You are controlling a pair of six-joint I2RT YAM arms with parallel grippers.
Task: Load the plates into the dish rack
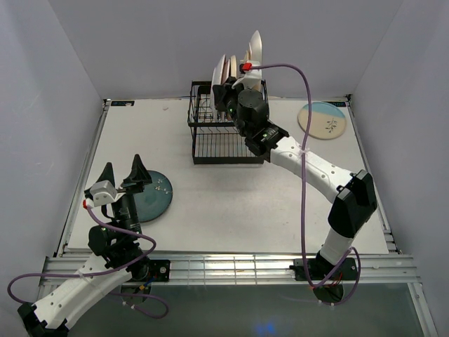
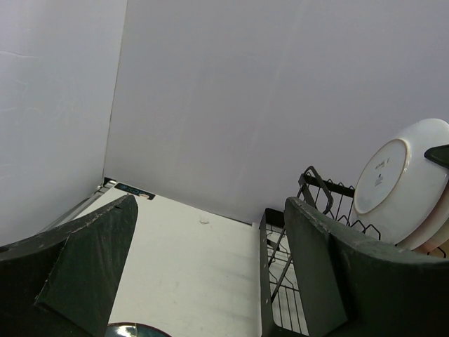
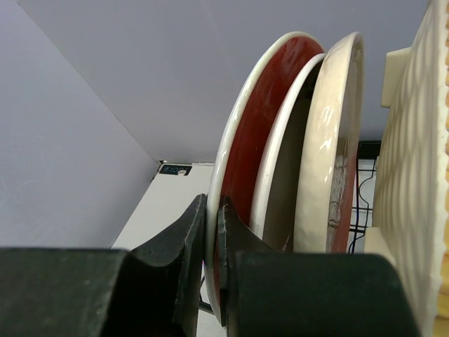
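Observation:
My right gripper (image 1: 224, 95) is at the black dish rack (image 1: 207, 158), shut on the rim of a red plate with a white edge (image 3: 263, 105) that stands upright among several pale plates (image 3: 330, 126) in the top tier. My left gripper (image 1: 123, 172) stands open at the lower left, above a dark teal plate (image 1: 158, 207) lying on the table. A cream plate with a blue band (image 1: 323, 126) lies flat at the back right. In the left wrist view the rack shows at the right, with a white plate (image 2: 400, 182) tilted in it.
The white table (image 1: 217, 210) is otherwise clear in front of the rack and to its left. Grey walls stand close at the back and both sides. The rack's lower tier shows no plates.

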